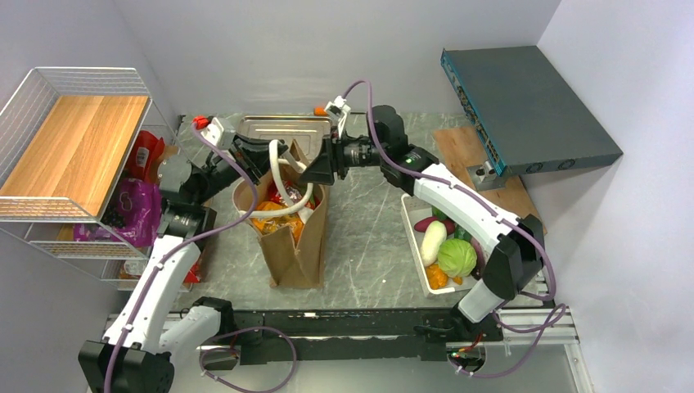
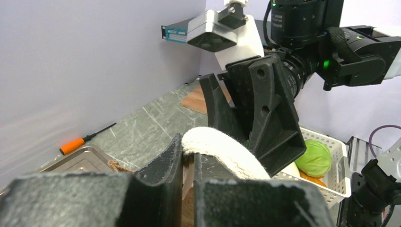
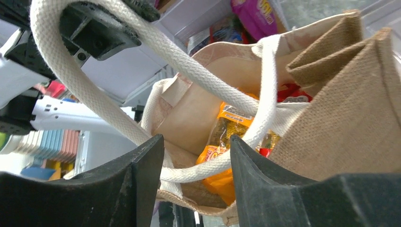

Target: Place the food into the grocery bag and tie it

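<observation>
The brown woven bag (image 1: pixel 297 260) stands open on the counter. Orange food packs (image 3: pixel 220 137) and red packs show inside it. My left gripper is shut on the white rope handle (image 2: pixel 213 142), holding it up above the bag's mouth. That handle (image 3: pixel 118 99) makes a wide loop over the opening in the right wrist view. My right gripper (image 1: pixel 313 170) is at the right side of the loop. In its own wrist view its fingers (image 3: pixel 150 161) are apart; a stretch of rope crosses the gap, not clamped.
A white basket of vegetables (image 1: pixel 412 233) stands at the right. A metal tray (image 1: pixel 286 123) lies behind the bag, with an orange-handled screwdriver (image 2: pixel 72 145) by it. The wire shelf (image 1: pixel 49 217) is on the left. Counter is clear between bag and basket.
</observation>
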